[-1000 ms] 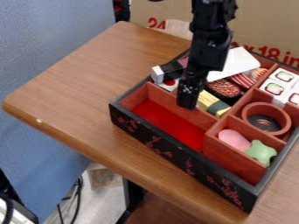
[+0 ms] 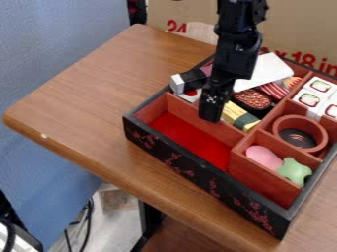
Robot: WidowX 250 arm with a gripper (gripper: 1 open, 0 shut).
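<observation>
The black gripper (image 2: 211, 106) reaches down from the top over the middle of a dark bento-style box (image 2: 184, 167) with red dividers, its tips at the back edge of an empty red compartment (image 2: 192, 137). Whether its fingers are open or shut on anything is hard to tell. Around it lie sushi-like pieces: a white-and-red block (image 2: 182, 85), yellow pieces (image 2: 238, 117), striped pieces (image 2: 271, 85), white rolls (image 2: 312, 98), a round red ring (image 2: 299, 134), a pink piece (image 2: 262, 157) and a green piece (image 2: 294, 171).
The wooden table (image 2: 93, 89) is clear to the left of the box. A cardboard box (image 2: 297, 30) stands behind. A blue wall or panel and the floor show beyond the table's left edge.
</observation>
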